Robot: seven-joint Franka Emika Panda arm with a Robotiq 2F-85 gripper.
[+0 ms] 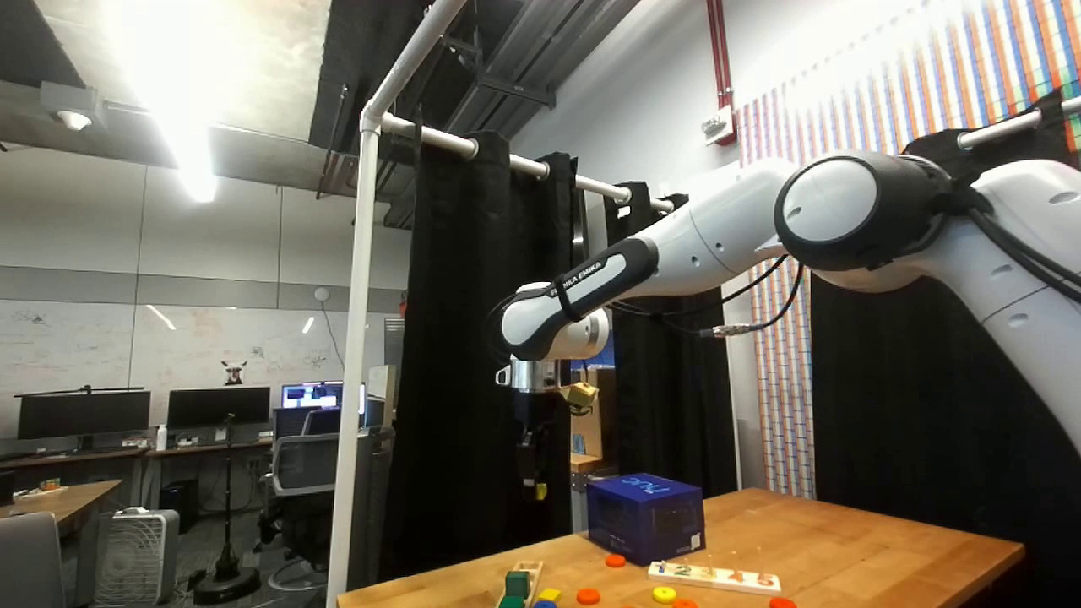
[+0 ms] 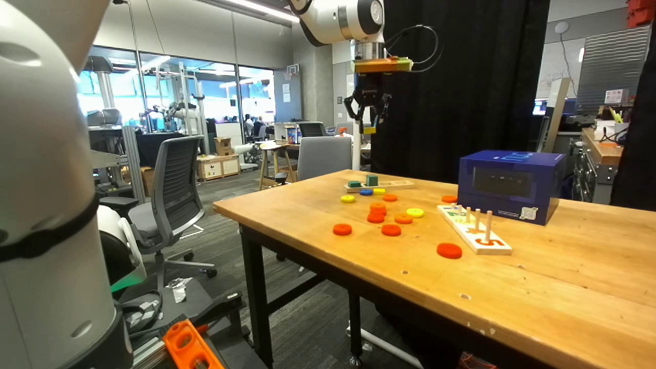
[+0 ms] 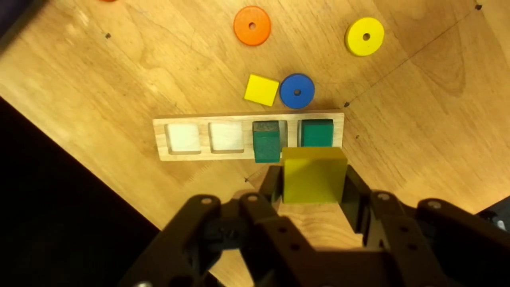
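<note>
Held between the fingers of my gripper is a yellow block [image 3: 314,174], and the fingers are shut on it. In exterior view 2 the gripper [image 2: 369,126] hangs high above the table's far end, the block [image 2: 369,130] at its tips. Below lies a wooden tray [image 3: 203,155] with a row of square recesses; the two at the left in the wrist view are empty. One green block [image 3: 319,131] sits in the rightmost recess. Beside it another green block [image 3: 266,143] stands taller over its recess. A second yellow block [image 3: 261,90] lies on the table by the tray.
A blue disc [image 3: 297,91] touches or nearly touches the loose yellow block. Orange and yellow discs are scattered over the table [image 2: 295,215]. A numbered peg board [image 2: 470,230] lies in front of a large dark blue box [image 2: 513,184]. The table's near right part is clear.
</note>
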